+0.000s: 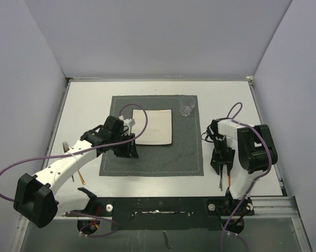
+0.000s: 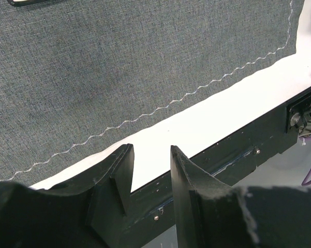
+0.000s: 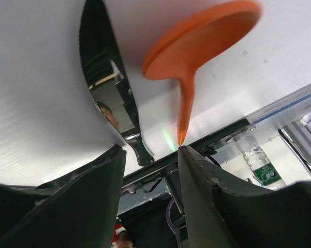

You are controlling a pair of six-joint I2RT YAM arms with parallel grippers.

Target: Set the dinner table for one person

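Note:
A cream square plate rests on the grey placemat, a glass near its top right. My left gripper hangs open over the mat by the plate's lower left, nothing between its fingertips. My right gripper is open low over the cutlery at the right; in the right wrist view a dark-and-steel utensil and an orange spoon lie just beyond its tips, with nothing seen held.
Forks and other cutlery lie at the far left of the white table. The front edge has a dark rail. The back of the table is clear.

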